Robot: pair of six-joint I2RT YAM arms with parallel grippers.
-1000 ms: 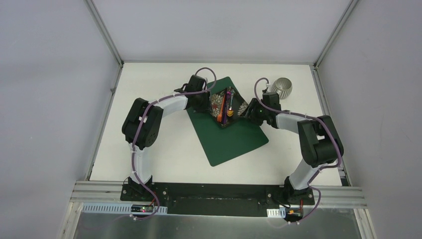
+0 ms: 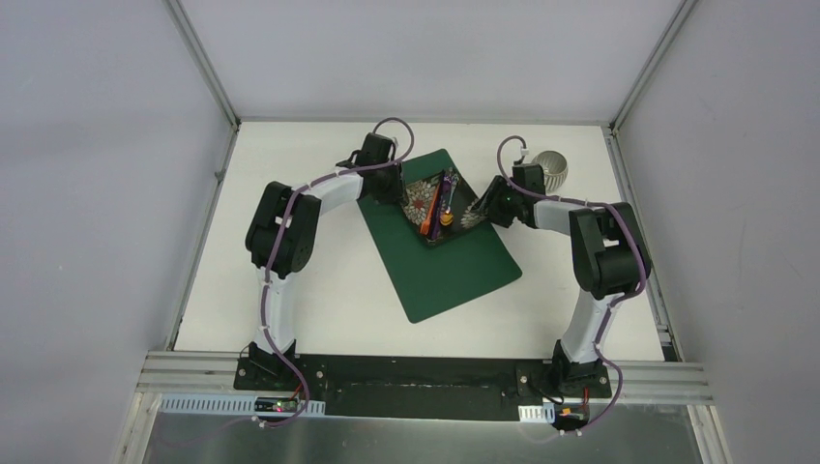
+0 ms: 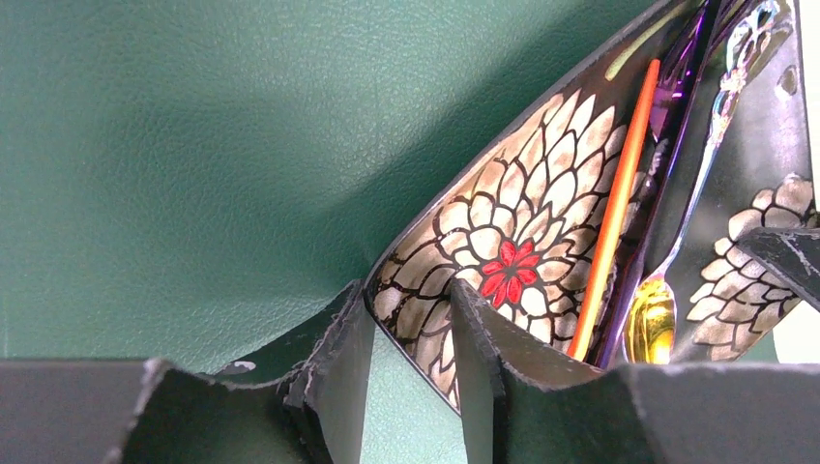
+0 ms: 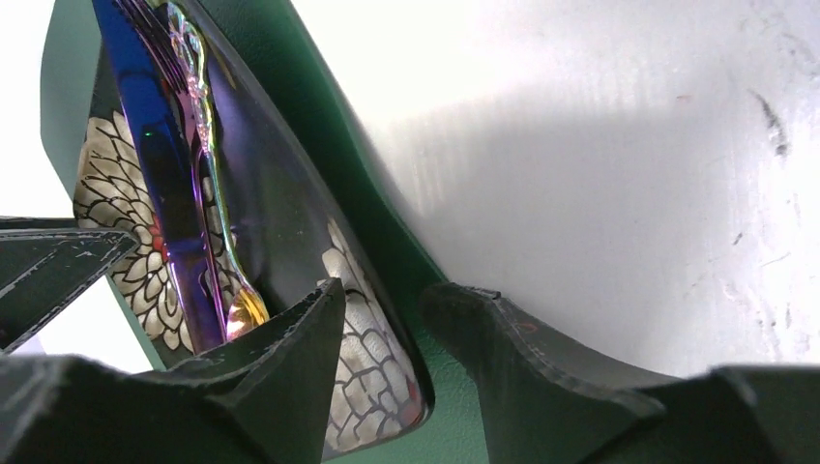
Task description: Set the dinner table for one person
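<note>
A dark square plate with flower patterns [image 2: 419, 198] sits tilted on the green mat [image 2: 450, 290]. An orange-handled piece [image 3: 619, 203], a purple knife [image 4: 164, 174] and a shiny spoon [image 3: 650, 319] lie in it, with a purple fork among them. My left gripper is part open at the plate's left corner, one finger each side of the rim. My right gripper is part open at the opposite corner, its fingers either side of that rim. Whether either touches the rim firmly is unclear.
A ribbed light cup or bowl [image 2: 551, 164] stands at the back right on the white table [image 2: 271, 155]. The front of the mat and both sides of the table are otherwise clear.
Both arms have shifted slightly toward the back of the table around the plate's corners. The plate and cutlery look nearly unmoved.
</note>
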